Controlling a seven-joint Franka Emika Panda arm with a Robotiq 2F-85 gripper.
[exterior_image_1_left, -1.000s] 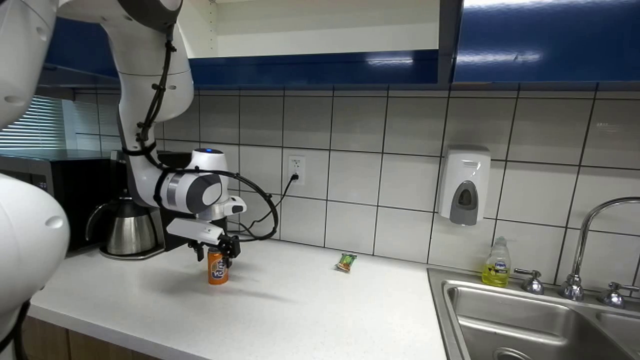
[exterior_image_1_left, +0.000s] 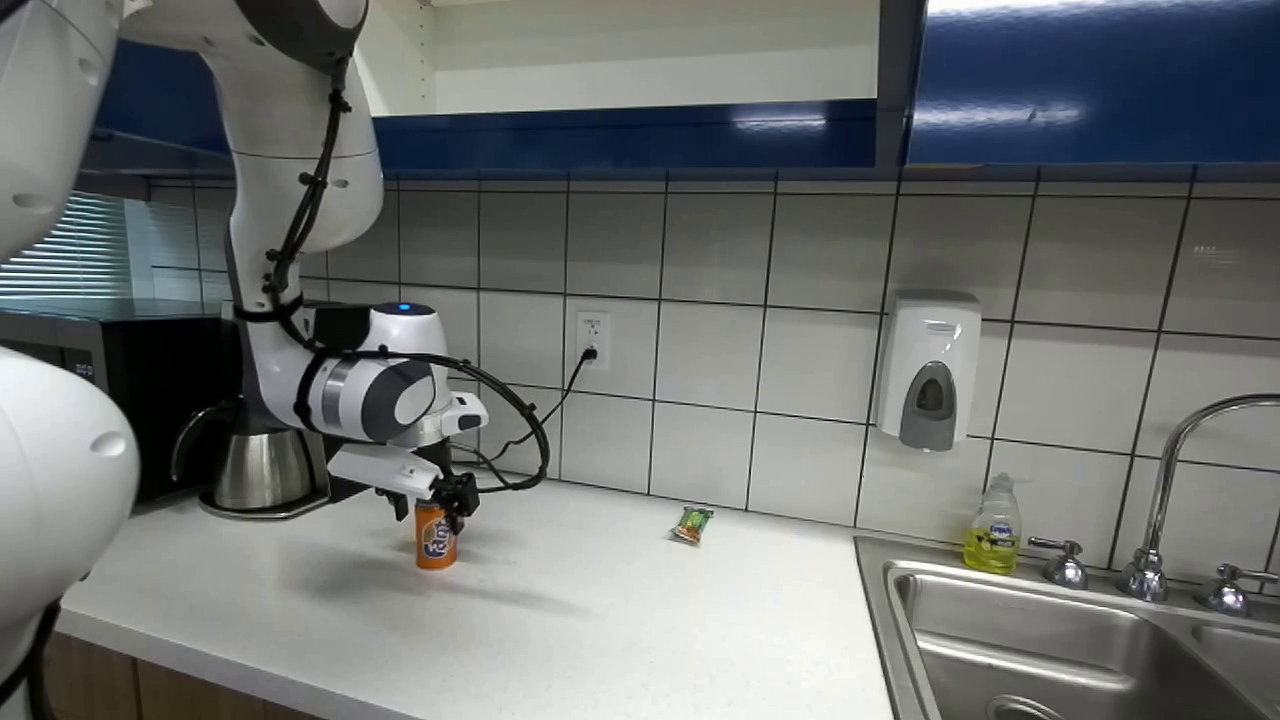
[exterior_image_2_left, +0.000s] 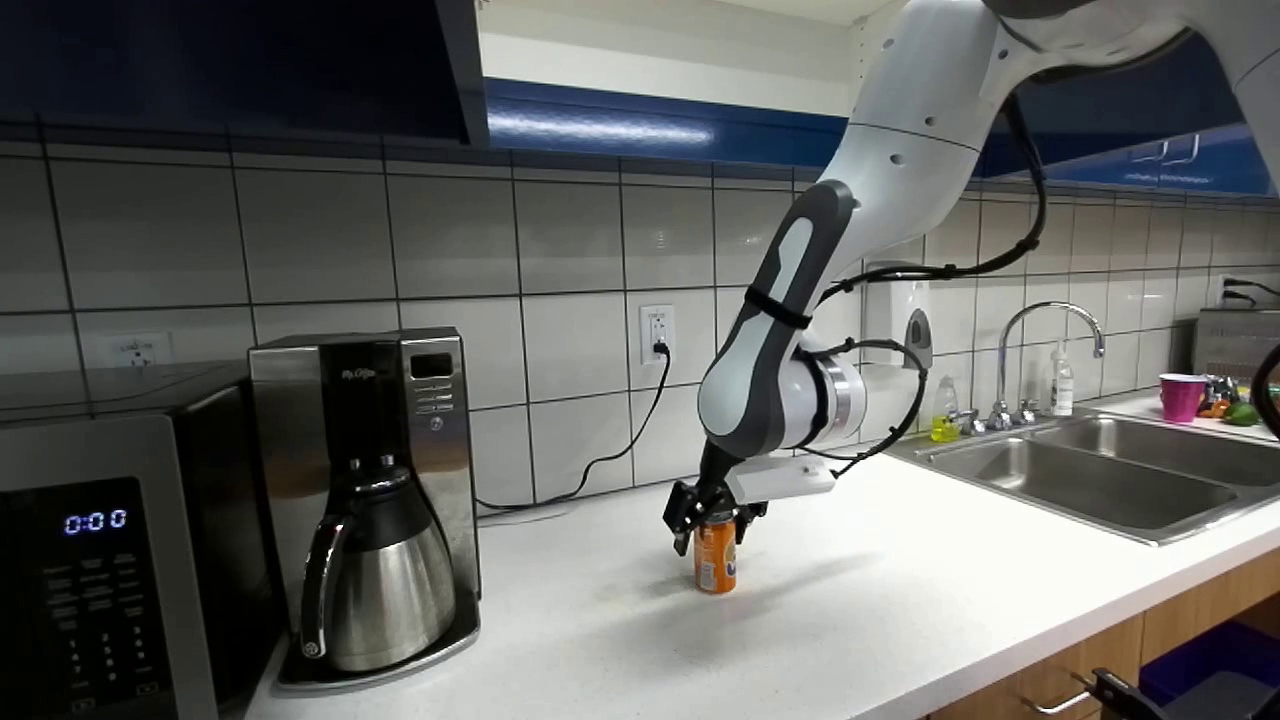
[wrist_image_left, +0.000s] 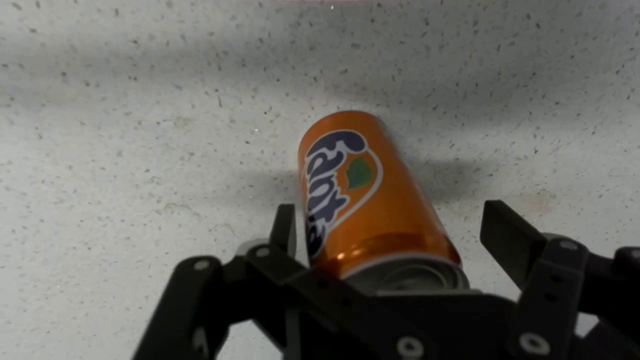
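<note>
An orange Fanta can (exterior_image_1_left: 435, 538) stands upright on the white counter, left of centre in exterior view 1. In exterior view 2 the same can (exterior_image_2_left: 716, 558) shows below my gripper (exterior_image_2_left: 716, 534), which points down over its top. The wrist view has the can (wrist_image_left: 372, 192) between the two spread black fingers, with a gap on its right side and a narrower one on its left. My gripper is open there. Part of the can's top is hidden behind the gripper's body.
A coffee maker with a steel carafe (exterior_image_2_left: 390, 576) and a microwave (exterior_image_2_left: 96, 552) stand to the left. A small green packet (exterior_image_1_left: 692, 523) lies near the wall. Right of it are a soap bottle (exterior_image_1_left: 993, 528) and the sink (exterior_image_1_left: 882, 600). The counter's middle is clear.
The arm's wrist has tilted slightly and shifted a little left in exterior view 1. The can stands where it was, and the fingers are still around its top.
</note>
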